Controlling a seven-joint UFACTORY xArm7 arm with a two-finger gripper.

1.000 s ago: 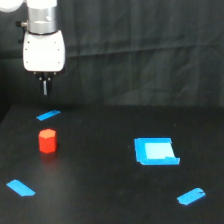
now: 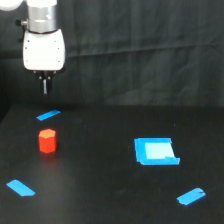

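Observation:
A small red block (image 2: 47, 141) with a hexagon-like outline stands on the dark table at the left. High above it, near the upper left, my gripper (image 2: 44, 89) hangs from the white arm, its thin dark fingers pointing down. The fingertips are well clear of the block and touch nothing that shows. They are too small here to tell how far apart they stand.
Right of centre lies a white square (image 2: 158, 151) framed in blue tape (image 2: 143, 158). Loose blue tape strips mark the table at back left (image 2: 48, 115), front left (image 2: 20, 188) and front right (image 2: 191, 196). The table's middle is bare; a black curtain (image 2: 140, 50) closes off the back.

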